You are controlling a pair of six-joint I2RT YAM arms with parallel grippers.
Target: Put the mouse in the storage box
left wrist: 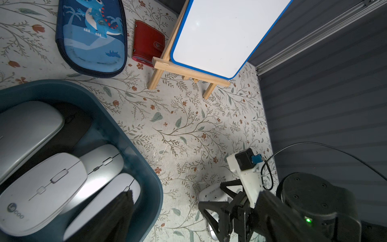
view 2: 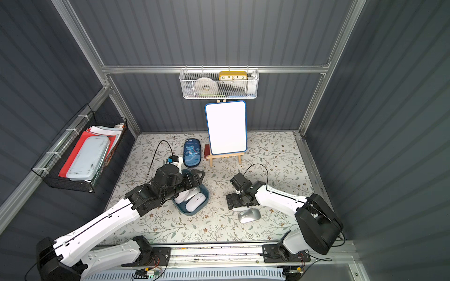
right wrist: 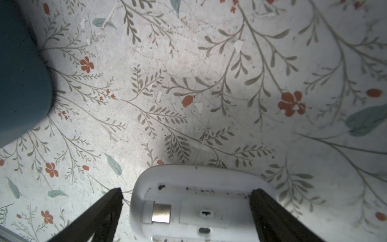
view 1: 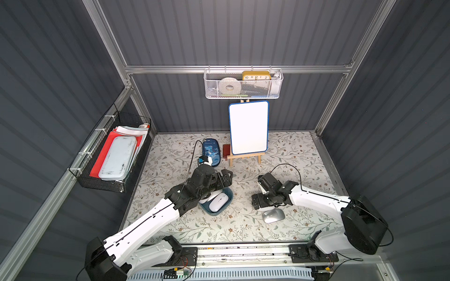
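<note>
The blue storage box (view 1: pixel 215 211) stands on the table under my left gripper (view 1: pixel 226 178), with several mice inside, among them a white mouse (left wrist: pixel 42 193). That gripper is open and empty above the box's right side. Right of the box, a white mouse (right wrist: pixel 201 201), apparently underside up, lies on the table. My right gripper is open over it, its blurred fingers (right wrist: pixel 90 215) toward either end of the mouse; whether they touch it, I cannot tell. Just in front of it lies a silver mouse (view 1: pixel 273 215), mostly uncovered.
A blue pencil case (view 1: pixel 211 152), a red wallet (left wrist: pixel 148 43) and an easel whiteboard (view 1: pixel 249 127) stand at the back. A black wire basket (view 1: pixel 100 183) hangs left, a white mesh basket (view 1: pixel 243 90) above. Table between box and right gripper is clear.
</note>
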